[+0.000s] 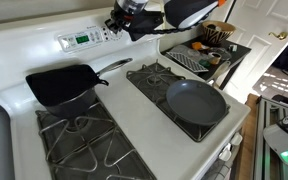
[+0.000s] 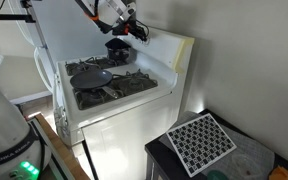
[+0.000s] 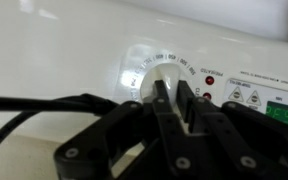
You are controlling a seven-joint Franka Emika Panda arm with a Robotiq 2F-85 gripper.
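At the stove's back panel, my gripper is shut on a white round knob point(image 3: 162, 74), which has a printed dial around it. The fingers cover part of the knob in the wrist view. To the right of the dial a green-lit display point(image 3: 283, 113) and small red marks show. From the first exterior view, the gripper point(image 1: 114, 24) is at the panel, just right of the display point(image 1: 82, 39); its fingertips are too small there to show the hold clearly.
A dark pot point(image 1: 74, 104) with black cloth point(image 1: 62, 82) over it stands on the back left burner. A dark frying pan point(image 1: 196, 101) rests on the right burners. The white middle stovetop point(image 1: 139, 120) is clear. Black cables point(image 3: 44, 103) cross the wrist view.
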